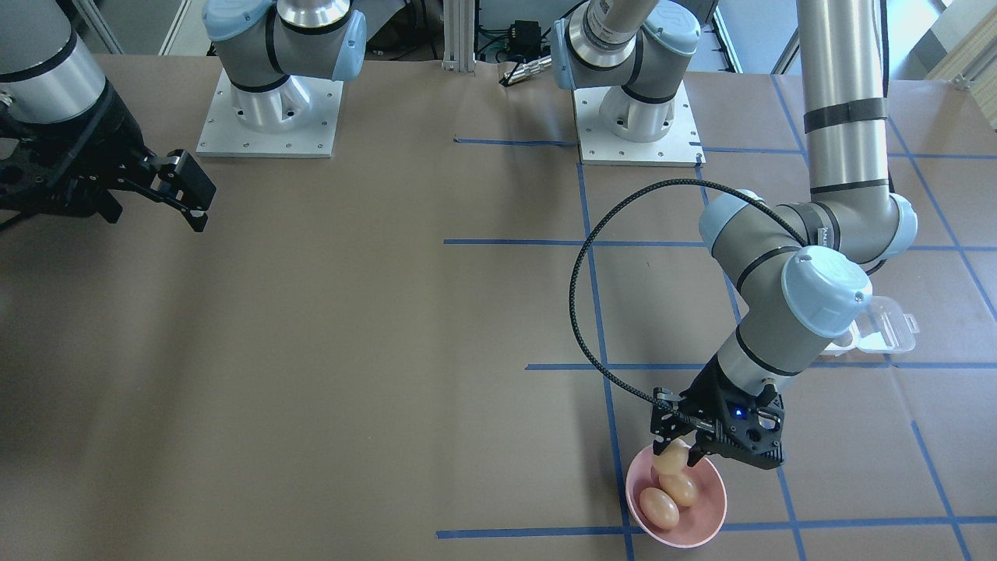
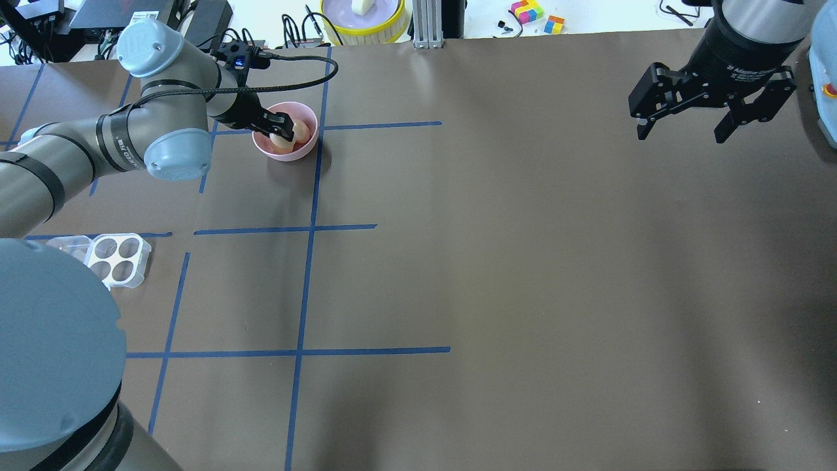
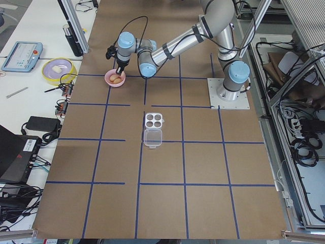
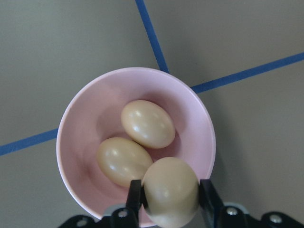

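Note:
My gripper [image 1: 670,452] is shut on a beige egg [image 4: 171,192], held over the near part of the pink bowl [image 1: 710,505], low at its rim. In the wrist view two other eggs lie in the bowl: one [image 4: 147,122] toward the far side, one [image 4: 122,160] to the left. A white egg carton [image 2: 118,259] with its clear lid open stands on the table apart from the bowl; its visible cups look empty.
Blue tape lines grid the table [image 2: 533,275]. A second black gripper [image 1: 159,187] hangs at the other side, well away. Wide bare table lies between them. Cables and a yellow tub [image 2: 369,35] sit beyond the edge.

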